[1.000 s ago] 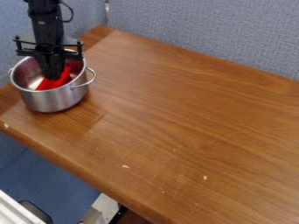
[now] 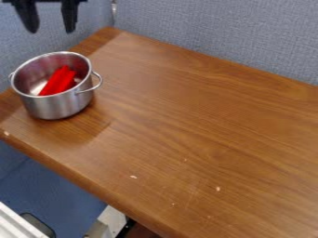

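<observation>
A steel pot point(image 2: 56, 104) with two side handles sits at the left end of the wooden table. Inside it lies a red object point(image 2: 58, 81), elongated, resting on the pot's bottom. Above and behind the pot, at the top left edge of the view, the dark gripper point(image 2: 47, 20) is raised clear of it, open, with nothing visible between its fingers.
The rest of the wooden table point(image 2: 211, 130) is bare. A grey fabric wall point(image 2: 224, 28) runs behind it. Beyond the front left edge lie a blue surface and white equipment at the bottom corner.
The gripper has risen up out of the pot toward the top of the view, leaving the red object lying inside. The pot has stayed in place.
</observation>
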